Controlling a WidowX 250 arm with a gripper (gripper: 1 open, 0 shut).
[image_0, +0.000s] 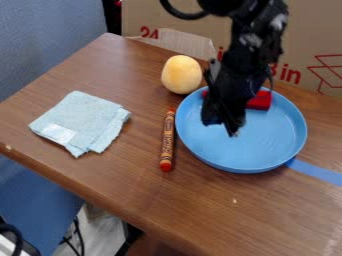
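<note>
My black gripper (225, 112) hangs over the left part of the blue plate (251, 147), its fingers low near the plate surface; whether they are open or shut is hard to tell. A red object (259, 99) lies at the back of the plate, partly hidden behind the gripper.
A yellow rounded object (182, 74) stands behind the plate's left side. An orange stick-like item (168, 140) lies left of the plate. A folded light-blue cloth (82, 122) sits on the wooden table's left. Cardboard stands at the back; blue tape runs right of the plate.
</note>
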